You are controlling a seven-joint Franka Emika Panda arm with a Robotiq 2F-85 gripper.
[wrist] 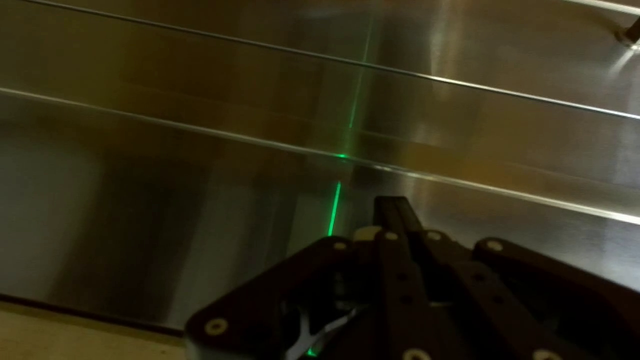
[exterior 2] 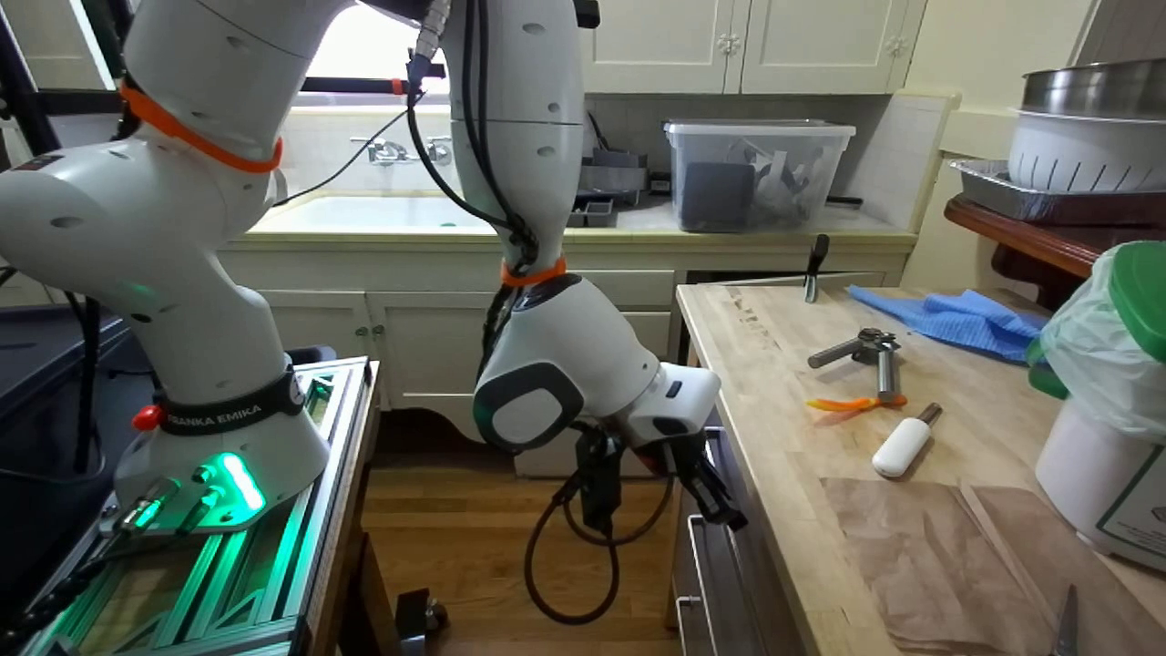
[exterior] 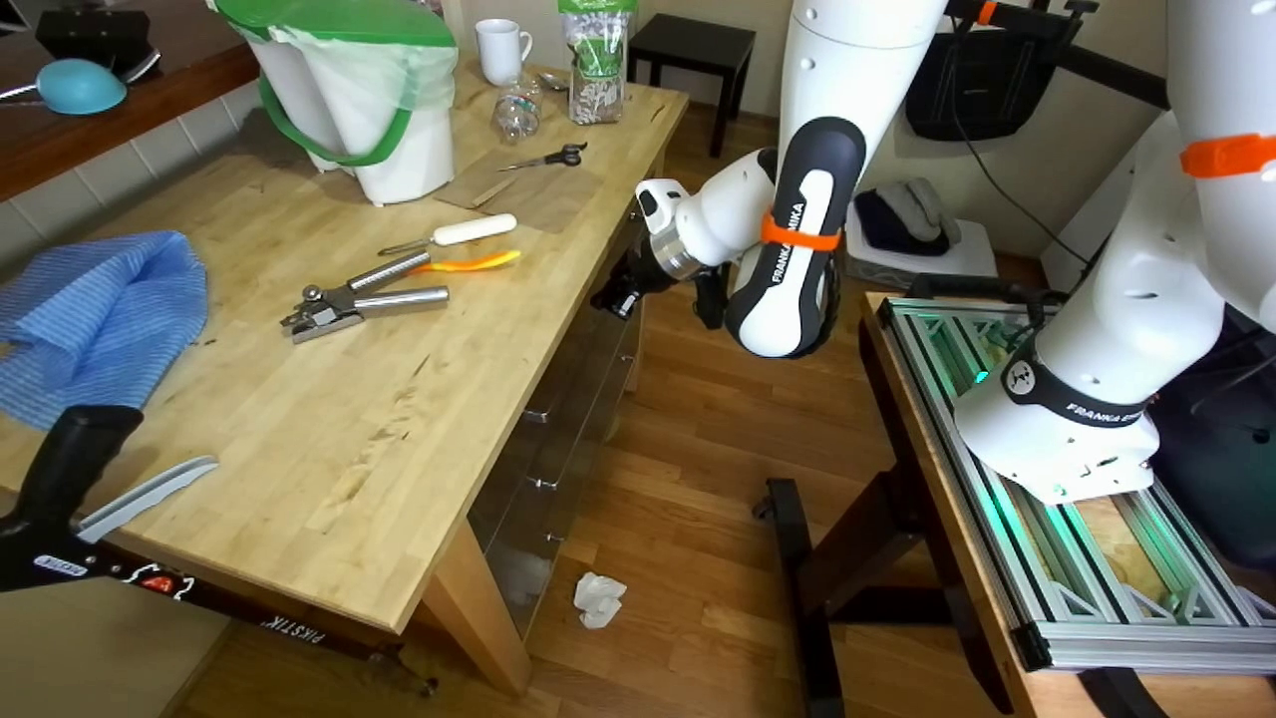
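My gripper (exterior: 618,300) is beside the front edge of the wooden counter, below its top, pointing at the metal drawers (exterior: 556,421). In exterior view 2 the gripper (exterior 2: 730,518) hangs close to the drawer fronts, near a bar handle (exterior 2: 700,585); whether it touches cannot be told. Seen from the wrist, the gripper is shut, fingers together and nothing visible between them. Shiny drawer fronts (wrist: 198,174) fill that view, crossed by bright horizontal edges and a green light line.
On the counter (exterior: 359,413) lie a can opener (exterior: 341,305), a white-handled tool (exterior: 475,229), scissors (exterior: 550,157) and a blue cloth (exterior: 114,317). A white bucket (exterior: 413,156) stands farther back. Crumpled paper (exterior: 598,598) lies on the otherwise open floor.
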